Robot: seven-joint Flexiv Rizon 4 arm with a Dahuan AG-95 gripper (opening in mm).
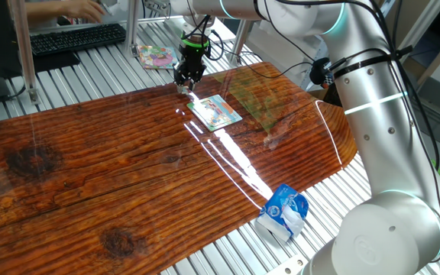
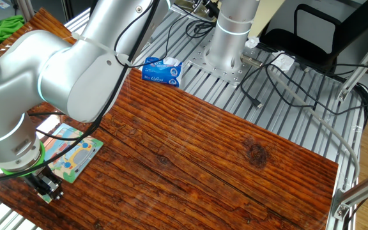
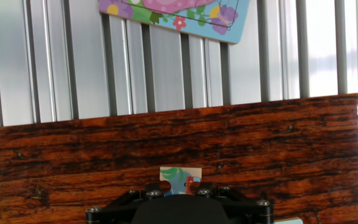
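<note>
A small jigsaw piece (image 3: 180, 177) with a green and blue picture shows at the bottom middle of the wrist view, near the wooden board's far edge. My gripper is right at it, one fingertip near each side; whether the fingers press on the piece cannot be made out. In the second exterior view the gripper (image 2: 55, 193) points down low over the wood, with a sliver of the piece beside it. The colourful puzzle board (image 1: 215, 113) lies flat close by, partly behind a cable in the second exterior view.
A second, pinkish picture board (image 3: 173, 12) lies on the metal slats beyond the wood. A blue tissue pack (image 1: 285, 210) sits at the opposite edge. Much of the wooden board (image 2: 190, 160) is bare. Cables hang along the arm. A person's hand (image 1: 82, 9) is near a keyboard (image 1: 79, 40).
</note>
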